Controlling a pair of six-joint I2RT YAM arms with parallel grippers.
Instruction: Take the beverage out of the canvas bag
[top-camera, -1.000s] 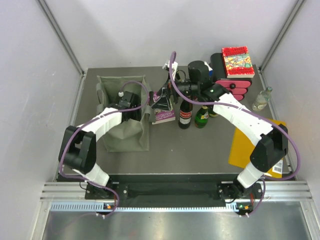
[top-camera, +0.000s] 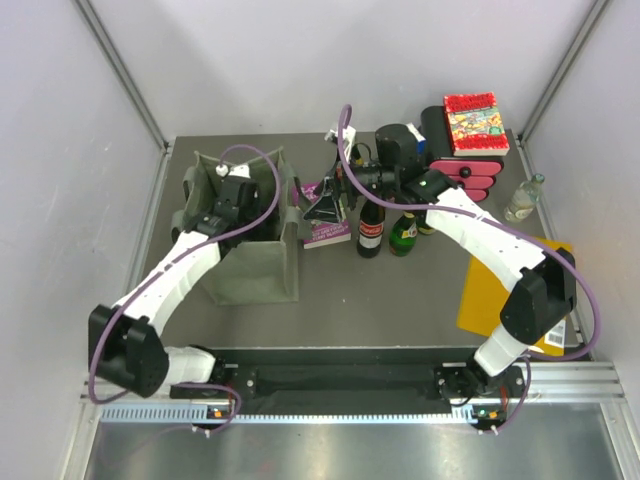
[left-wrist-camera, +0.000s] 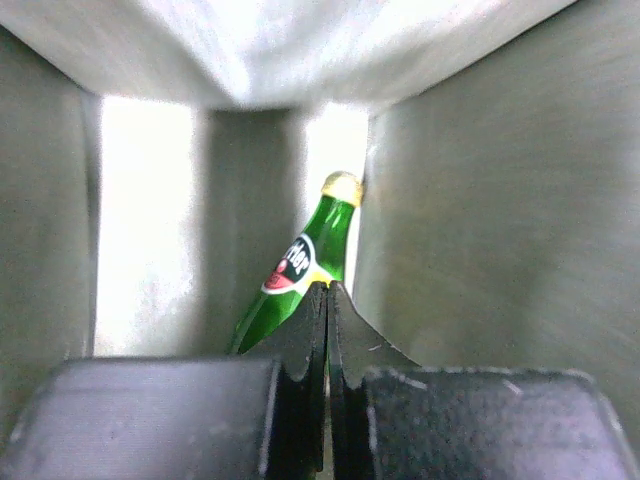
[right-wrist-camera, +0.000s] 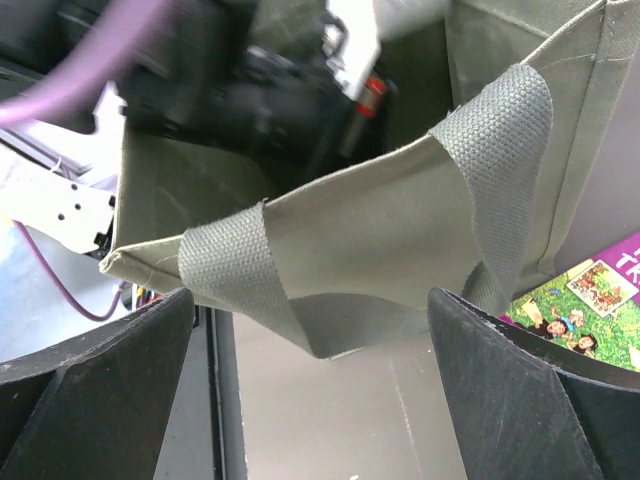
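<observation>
The grey canvas bag (top-camera: 250, 275) stands at the left of the table. My left gripper is down inside it, shut, with its fingertips over a green bottle (left-wrist-camera: 318, 235) with a gold cap lying on the bag's floor; nothing shows between the fingers. My right gripper hangs open over the table right of the bag, facing the bag's strap and side.
A book (top-camera: 328, 232) lies right of the bag. Dark and green bottles (top-camera: 403, 236), pink-fronted boxes (top-camera: 470, 170), a clear bottle (top-camera: 525, 200) and a yellow folder (top-camera: 480, 300) fill the right. The front middle is clear.
The left arm has shifted left and its wrist has risen a good way within the bag. The right arm is still.
</observation>
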